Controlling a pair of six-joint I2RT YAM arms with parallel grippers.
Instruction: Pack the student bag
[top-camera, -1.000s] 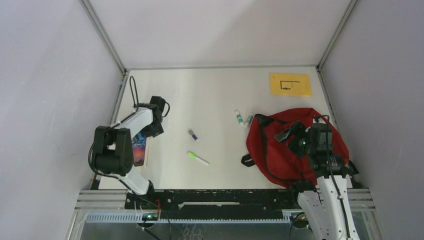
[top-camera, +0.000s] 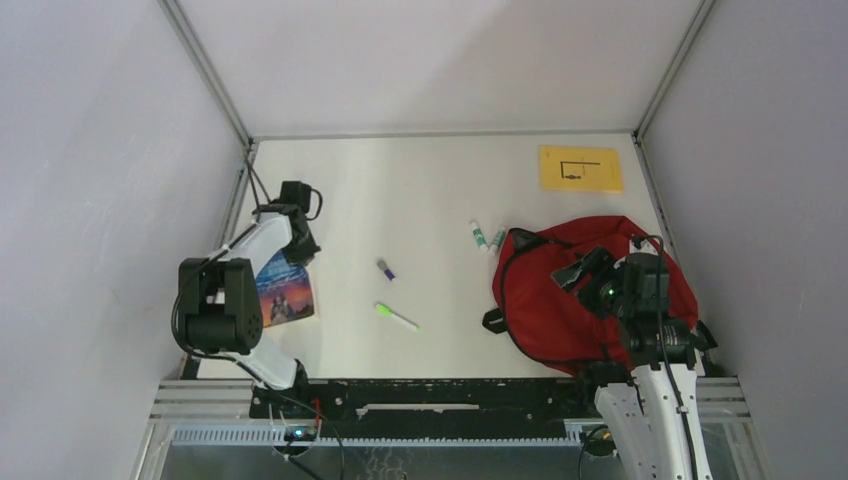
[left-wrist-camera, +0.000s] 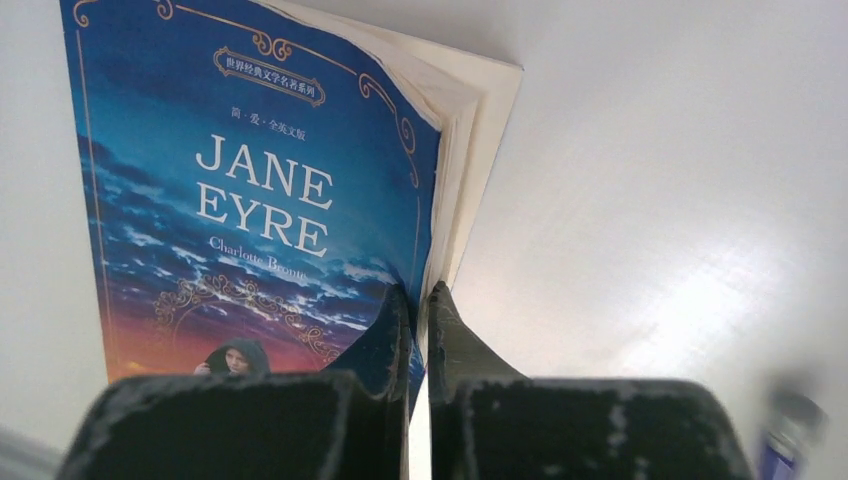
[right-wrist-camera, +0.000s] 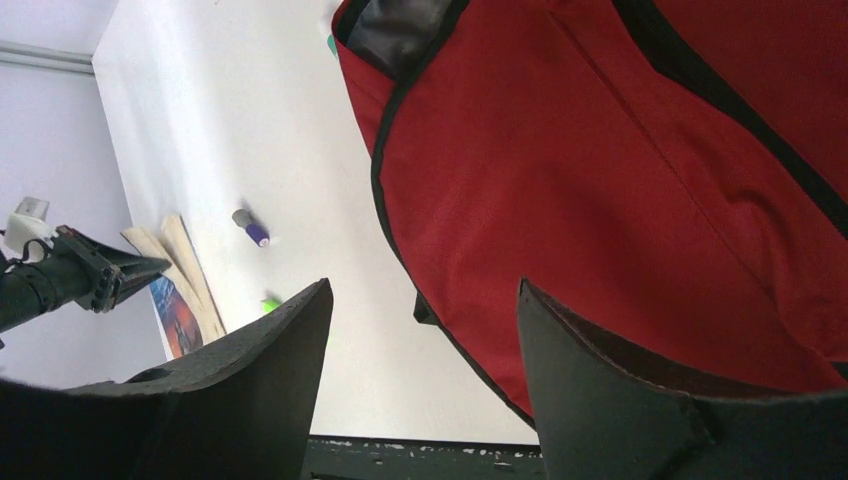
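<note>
A blue and orange book titled Jane Eyre (left-wrist-camera: 262, 190) is held at its right edge by my left gripper, which is shut on the cover and pages. In the top view the book (top-camera: 285, 292) is partly hidden under the left arm at the table's left side. The red bag (top-camera: 545, 300) lies at the right, its black-edged opening toward the left. Over the bag hangs my right gripper, open, with nothing between its fingers; the red cloth (right-wrist-camera: 560, 200) shows beyond them.
Mid-table lie a purple-and-grey marker (top-camera: 386, 270) and a green-capped pen (top-camera: 398, 317). Two green-and-white sticks (top-camera: 478, 236) are beside the bag's upper left corner. A yellow folder (top-camera: 580, 169) lies at the back right. The back middle of the table is clear.
My left gripper has moved slightly; the book has turned and shows more of its lower right side. The bag's left edging has shifted outward. My right arm has hardly moved.
</note>
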